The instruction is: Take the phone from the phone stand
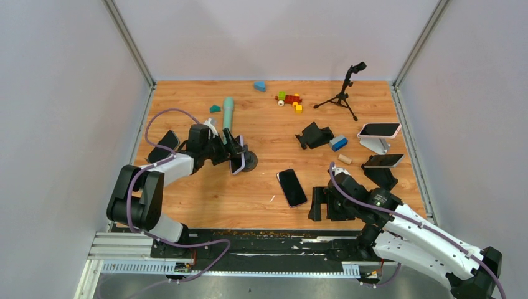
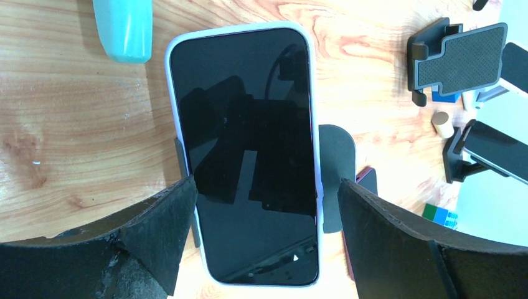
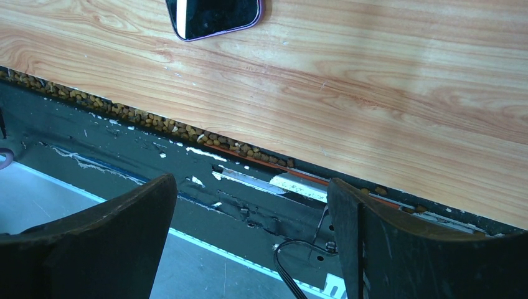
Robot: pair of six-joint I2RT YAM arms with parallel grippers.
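A phone with a pale lilac edge (image 2: 268,143) rests upright on a stand with a round dark base (image 1: 251,162), left of the table's middle. My left gripper is open, its two fingers on either side of the phone's long edges in the left wrist view. In the top view this gripper covers much of the phone and the stand. My right gripper stands open and empty above the table's front edge at the right.
Another phone (image 1: 292,187) lies flat mid-table. Two more phones sit on a white stand (image 1: 375,144) and a black stand (image 1: 380,177) at the right. An empty black stand (image 1: 314,135), a tripod (image 1: 343,96) and a green cylinder (image 1: 228,112) stand around.
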